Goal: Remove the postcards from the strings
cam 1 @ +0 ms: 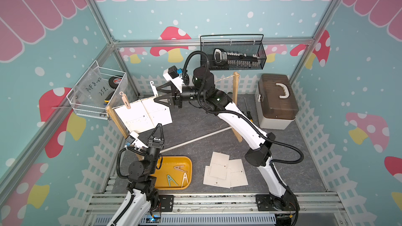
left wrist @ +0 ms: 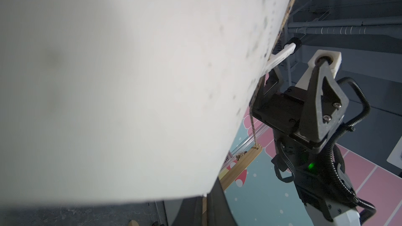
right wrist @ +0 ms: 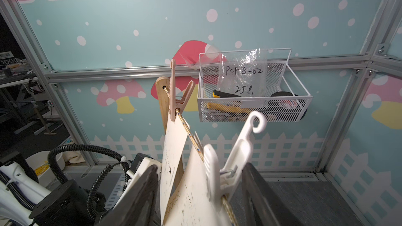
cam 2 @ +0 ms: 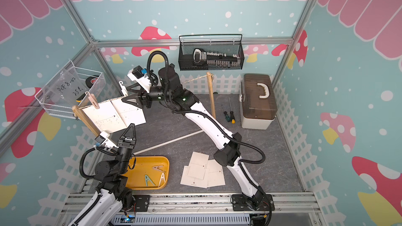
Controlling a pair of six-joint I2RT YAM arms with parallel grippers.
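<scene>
Two white postcards hang side by side from the string (right wrist: 193,139), the left postcard (cam 1: 133,116) under a pink clothespin (right wrist: 172,96), the right postcard (cam 1: 158,113) under a white clothespin (right wrist: 213,171). My right gripper is part open, one finger on each side of the white clothespin, with gaps showing. Close to the right postcard's lower edge, my left gripper (cam 1: 159,125) is shut. A postcard fills much of the left wrist view, its corner against the fingertips (left wrist: 215,196); whether any edge is between them is unclear.
Several postcards (cam 1: 218,165) lie on the table at front centre. The yellow tray (cam 1: 189,175) beside the left arm holds several clothespins. Wooden posts (cam 1: 235,87) carry the string. A toolbox (cam 1: 276,100) stands at right; wire baskets hang behind and at left.
</scene>
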